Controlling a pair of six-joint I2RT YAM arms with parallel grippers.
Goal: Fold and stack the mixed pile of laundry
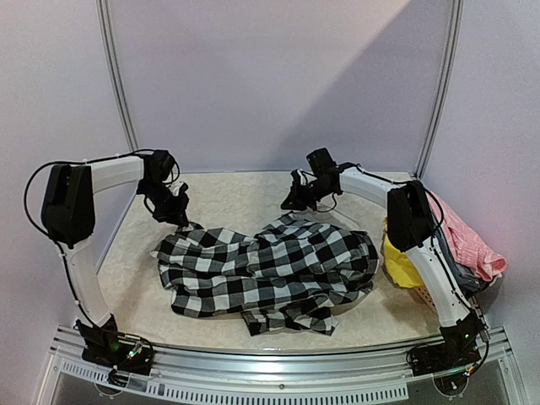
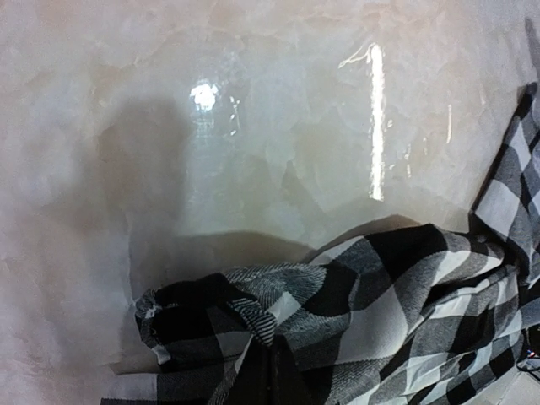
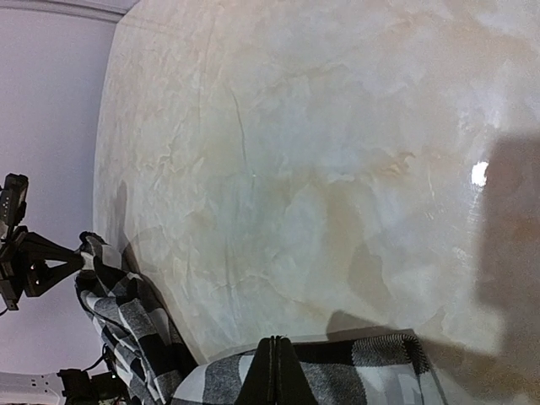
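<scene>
A black-and-white checked cloth (image 1: 261, 270) lies rumpled across the middle of the table. My left gripper (image 1: 181, 218) is at its back left corner, shut on the cloth; in the left wrist view its fingertips (image 2: 257, 346) pinch a bunched edge of it. My right gripper (image 1: 289, 204) is at the cloth's raised back edge right of centre, shut; in the right wrist view its tips lie over a checked edge (image 3: 375, 371), and whether cloth is between them is hard to tell.
A basket (image 1: 424, 297) at the right holds pink (image 1: 468, 240), yellow (image 1: 398, 261) and grey garments, partly behind the right arm. The back strip of the table (image 1: 232, 198) is bare.
</scene>
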